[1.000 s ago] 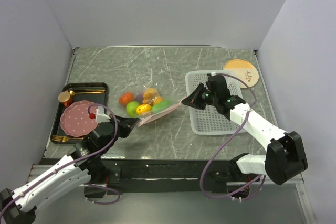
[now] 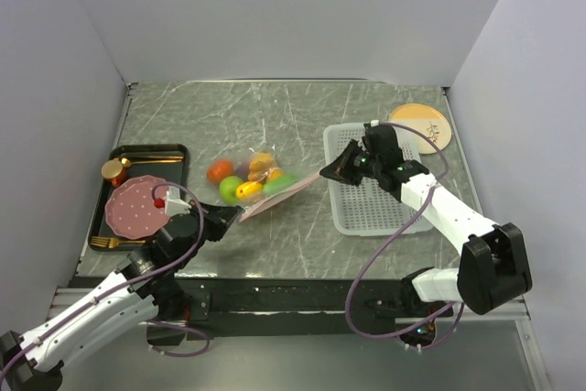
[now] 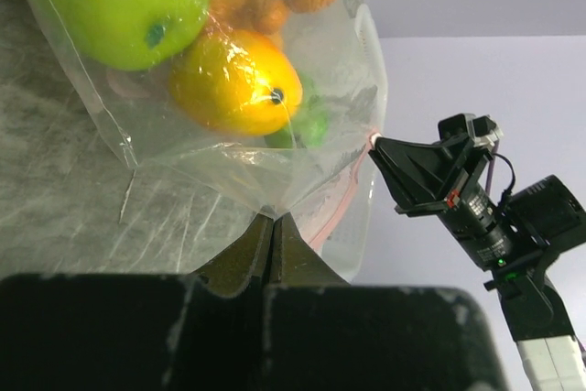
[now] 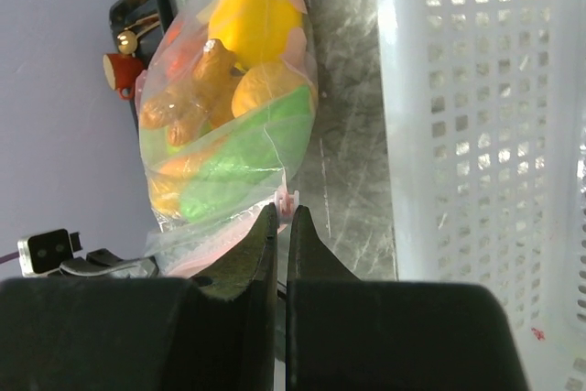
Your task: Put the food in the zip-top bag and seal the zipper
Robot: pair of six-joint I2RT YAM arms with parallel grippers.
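Note:
The clear zip top bag (image 2: pixel 282 195) lies between my arms in the top view, its pinkish mouth band (image 2: pixel 275 199) stretched from one gripper to the other. Inside it are a green apple (image 3: pixel 137 6), an orange fruit (image 3: pixel 233 89), a yellow pepper (image 4: pixel 256 16), a long green item (image 4: pixel 256 148) and other food. My left gripper is shut, with the thin film of one bag corner running into its fingertips. At the opposite end, my right gripper is shut on a small pale pink piece at the zipper's end. Whether the zipper is sealed cannot be made out.
Under my right arm stands an empty white basket (image 2: pixel 344 224), with a round orange-rimmed plate (image 2: pixel 421 116) behind it. A black tray (image 2: pixel 183 151) at the left holds a pink plate (image 2: pixel 135 208), an orange cup (image 2: pixel 113 171) and golden cutlery. The table's back middle is clear.
My right gripper has shifted slightly right and toward the back, and the mouth band hangs a little straighter. The left gripper and the food have stayed where they were.

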